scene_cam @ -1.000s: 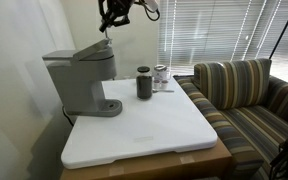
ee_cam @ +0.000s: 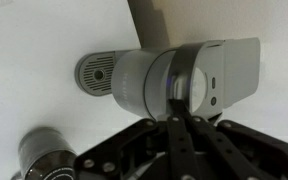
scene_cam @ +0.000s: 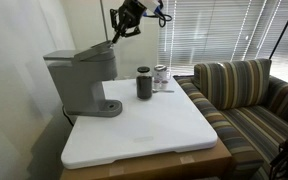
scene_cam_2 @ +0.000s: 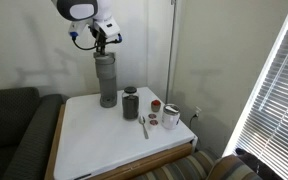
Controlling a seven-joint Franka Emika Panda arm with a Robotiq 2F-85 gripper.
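A grey coffee maker (scene_cam: 82,85) stands at the left of the white table, its drip tray (ee_cam: 96,72) facing the open tabletop. My gripper (scene_cam: 114,41) is at the front edge of the machine's top, where the lid (scene_cam: 92,51) slopes slightly. Seen from the other side, the gripper (scene_cam_2: 101,49) sits right over the machine (scene_cam_2: 106,78). In the wrist view the dark fingers (ee_cam: 174,106) are close together against the top of the machine, with nothing visible between them. Whether they touch the lid is hard to tell.
A dark jar (scene_cam_2: 131,104) stands beside the machine, with a white-and-clear canister (scene_cam_2: 171,118) farther along. Between them lie a spoon (scene_cam_2: 144,129) and small pods (scene_cam_2: 153,121). The white table (scene_cam: 144,130) is bare toward its front. A striped armchair (scene_cam: 239,90) adjoins it.
My gripper has shifted slightly right and down in exterior view 1. The machine's lid appears a little lower at its front; the jar and canister have not moved.
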